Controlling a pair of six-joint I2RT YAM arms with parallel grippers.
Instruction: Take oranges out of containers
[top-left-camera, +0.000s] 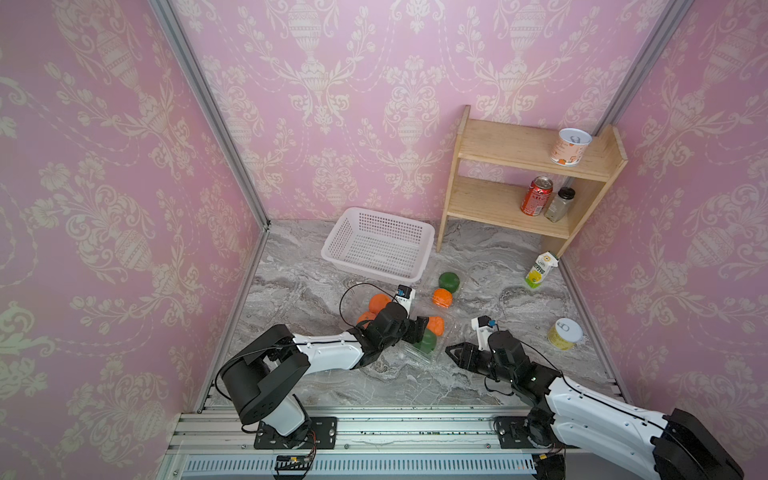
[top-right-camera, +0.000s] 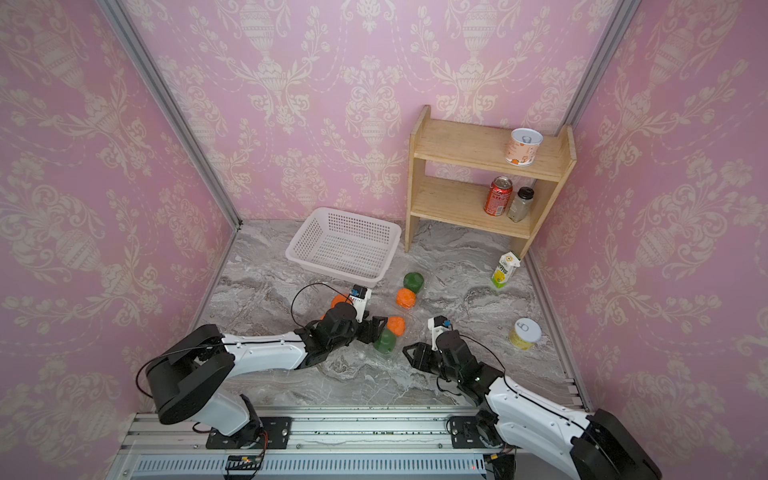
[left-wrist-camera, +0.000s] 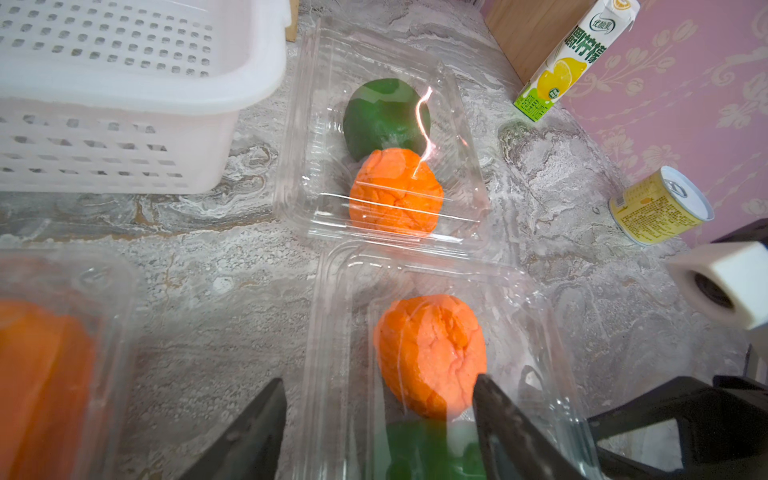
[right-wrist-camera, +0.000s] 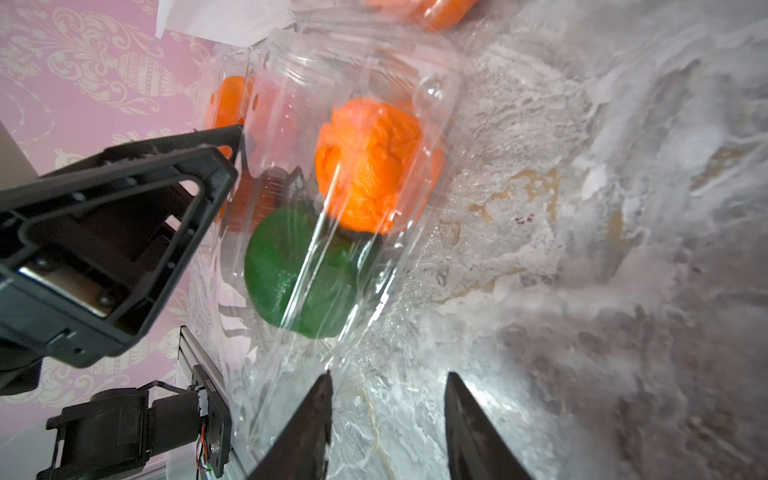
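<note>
In the left wrist view, a clear plastic container (left-wrist-camera: 328, 360) holds an orange (left-wrist-camera: 428, 352) above a green fruit (left-wrist-camera: 420, 448). Beyond it, another clear container (left-wrist-camera: 304, 176) holds an orange (left-wrist-camera: 396, 192) and a green fruit (left-wrist-camera: 388, 116). A third container (left-wrist-camera: 112, 360) with orange fruit is at the left. My left gripper is open over the near container's left part, fingertips either side of its contents. My right gripper is open just right of that container, lower than its fruit in the right wrist view, with nothing seen between its fingers.
A white basket (top-left-camera: 376, 240) stands at the back. A wooden shelf (top-left-camera: 504, 208) with cans and a jar is at the back right. A juice carton (top-left-camera: 537, 272) and yellow can (top-left-camera: 565, 336) are at the right. The front marble surface is mostly clear.
</note>
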